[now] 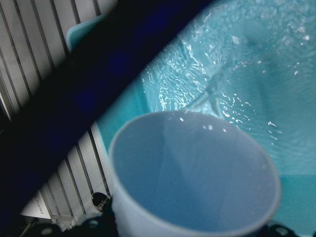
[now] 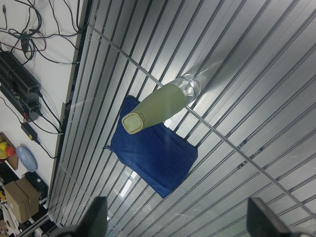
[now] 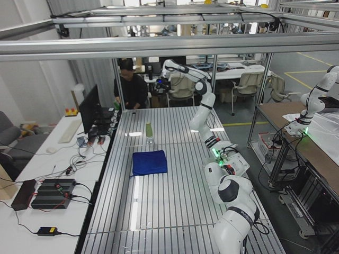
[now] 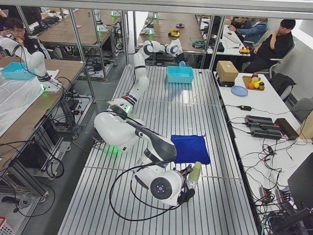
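My left gripper holds a light blue cup point(image 1: 192, 173), tilted above a turquoise tub point(image 4: 179, 77) of rippling water at the table's far end in the camera right view; the cup point(image 4: 181, 63) looks empty inside. My right gripper is open and empty, raised above a green-topped bottle point(image 2: 155, 106) with a clear lower part. The bottle stands upright beside a folded dark blue cloth point(image 2: 153, 153). In the camera left view the right gripper point(image 3: 161, 87) is high at the back of the table.
A side table point(image 3: 63, 222) holds cables, power boxes and a monitor point(image 3: 89, 108); in the camera right view it also has a blue plate point(image 4: 239, 91), fruit and a carton point(image 4: 226, 71). The slatted table around the cloth is largely bare. People sit or stand beyond the frame.
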